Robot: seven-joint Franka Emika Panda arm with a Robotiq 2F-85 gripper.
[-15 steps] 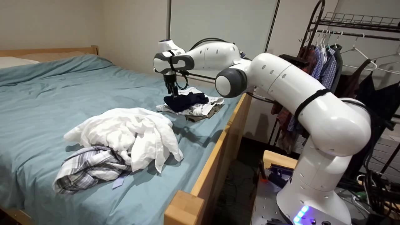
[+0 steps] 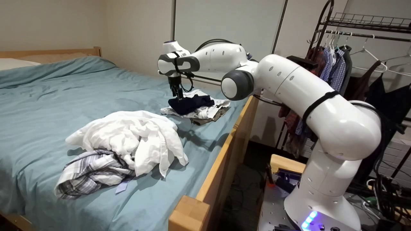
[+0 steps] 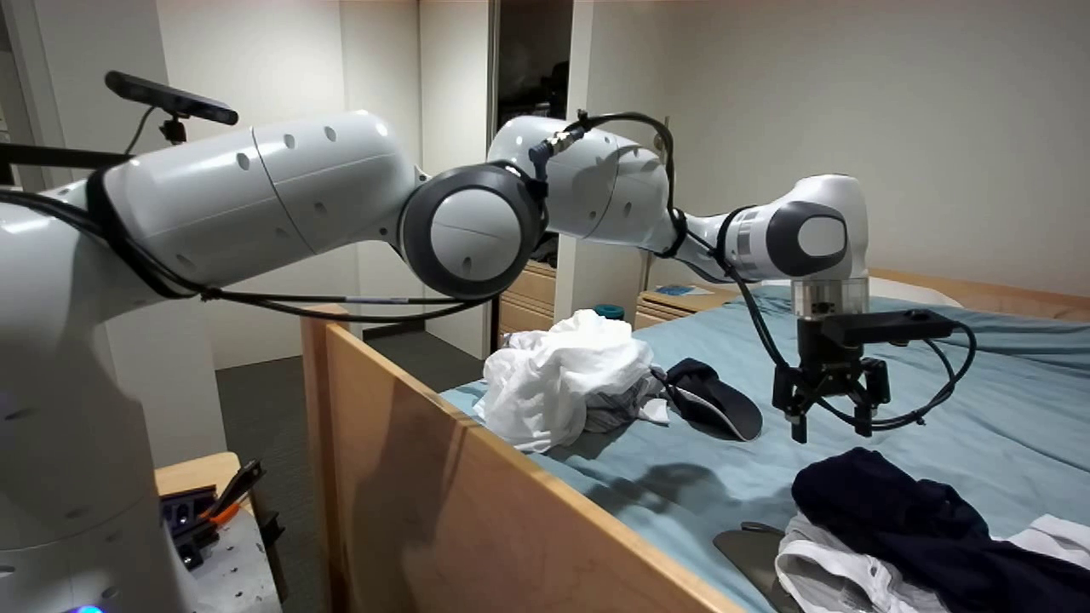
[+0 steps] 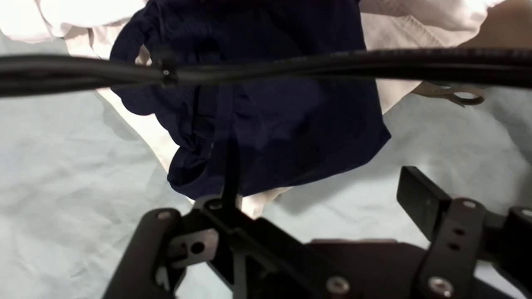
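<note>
My gripper (image 3: 831, 427) points down over the bed with its fingers spread and nothing between them. In exterior view 2 it hangs above and slightly behind a dark navy garment (image 3: 909, 526), clear of it. That navy cloth (image 4: 294, 129) fills the upper middle of the wrist view, crumpled on top of pale clothes (image 4: 424, 30). A thick black cable crosses in front of it there. Exterior view 1 shows the same small pile, with white clothing (image 2: 210, 111) under the navy piece and a brown-grey item at the bottom.
A large white cloth heap (image 2: 131, 132) and a grey plaid shirt (image 2: 90, 173) lie nearer the bed's foot. Beside that heap is a dark cap (image 3: 705, 397). The wooden bed rail (image 3: 490, 460) stands between arm base and mattress. Much of the blue sheet (image 2: 77, 94) is bare.
</note>
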